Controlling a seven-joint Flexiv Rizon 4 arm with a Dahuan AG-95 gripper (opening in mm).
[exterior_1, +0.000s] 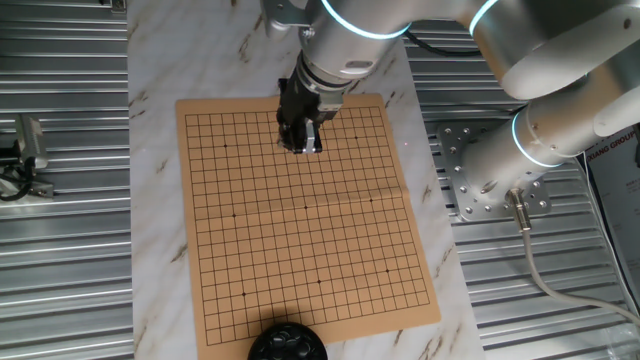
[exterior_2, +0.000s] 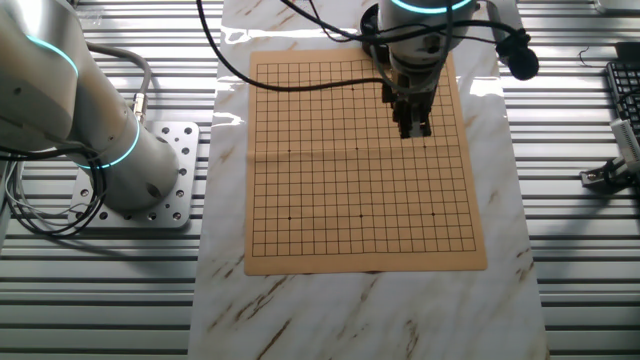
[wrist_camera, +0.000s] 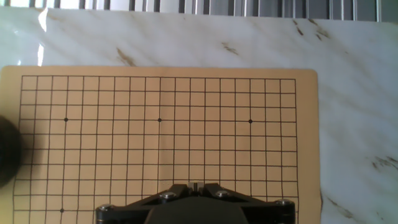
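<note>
A tan board (exterior_1: 225, 270) with a black line grid lies flat on the marble tabletop, and no pieces show on it. Above its far part in exterior view 1 hangs my gripper (exterior_1: 306, 150), pointing down. From the other side, the gripper (exterior_2: 414, 133) is over the board's right half. In the wrist view the gripper's tips (wrist_camera: 195, 189) meet, so it looks shut; no object can be made out between them. A round black bowl-like container (exterior_1: 288, 343) overlaps the board's near edge, and part of this dark container (wrist_camera: 7, 151) shows at the wrist view's left edge.
Marble tabletop (exterior_1: 158, 200) borders the board and is clear along its left side. The robot's base (exterior_1: 500, 170) stands right of the table. A loose black cable (exterior_2: 290, 88) loops beside the arm. Ribbed metal surface (exterior_1: 60, 270) lies outside the tabletop.
</note>
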